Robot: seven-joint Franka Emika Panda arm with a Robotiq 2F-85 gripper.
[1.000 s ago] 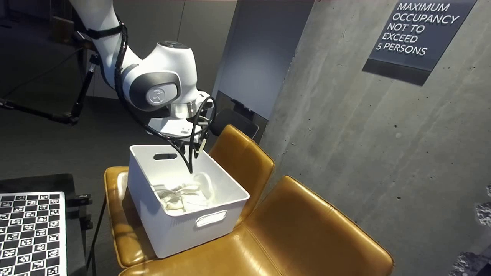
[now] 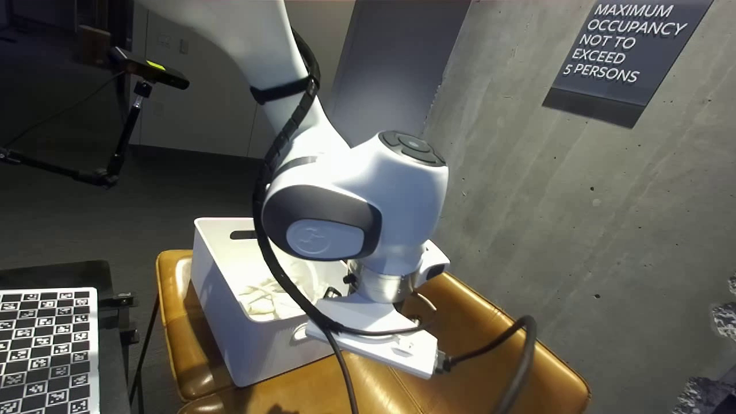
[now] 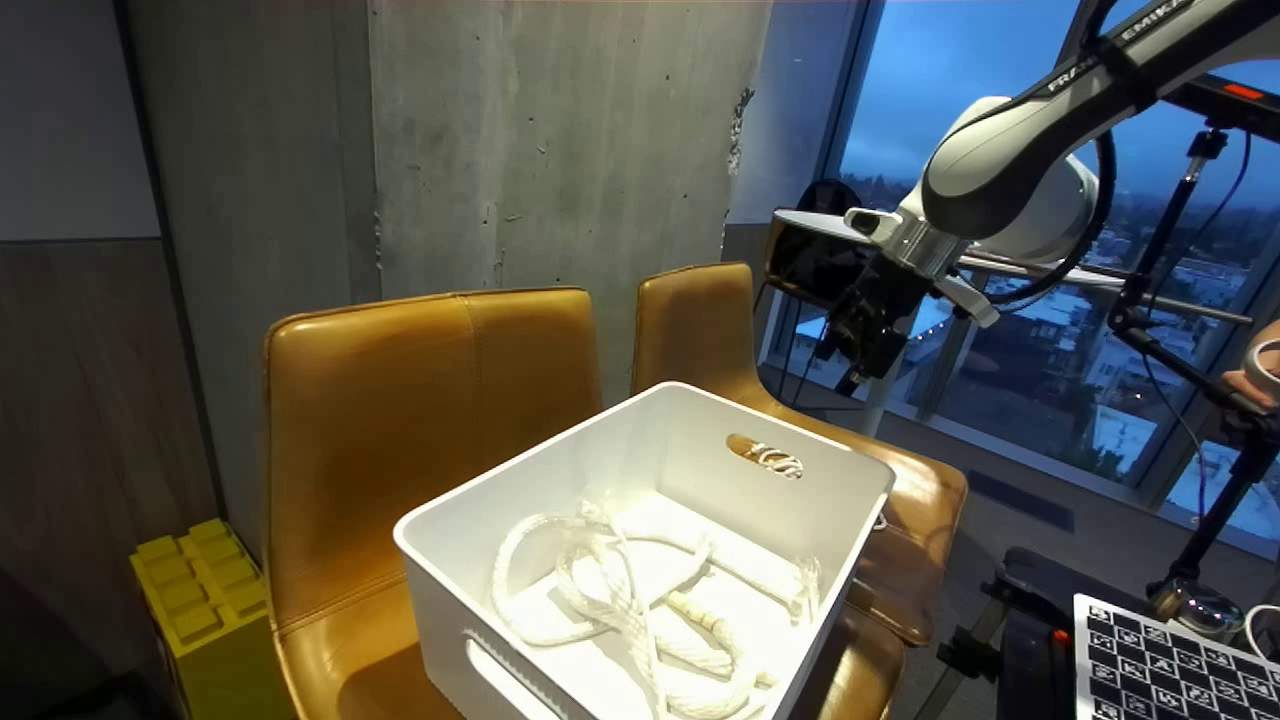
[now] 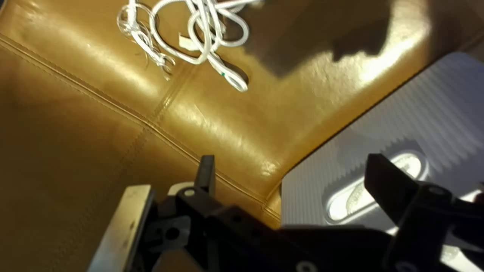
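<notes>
My gripper is open above the tan chair, its black fingers spread wide with nothing held between them. In the wrist view, white rope [image 4: 206,29] lies loosely looped on the chair seat, toward the top edge and well apart from the fingers. A white box [image 3: 780,426] stands on the chairs with several pale rope coils [image 3: 624,600] inside. From exterior view 2, the gripper [image 3: 843,360] hangs past the box's far end, outside it. In exterior view 1 the arm's wrist [image 2: 386,286] hides the fingers.
The tan chair backrest [image 3: 432,420] rises along the box's side, with a concrete wall [image 2: 586,227] behind. A checkered board [image 2: 48,352] and a camera stand [image 2: 117,148] occupy the left of exterior view 1. Some tan seat [image 4: 217,131] lies bare beside the box.
In exterior view 1, the arm has swung right and toward the camera, from the box's far end to its near end. The box has stayed put.
</notes>
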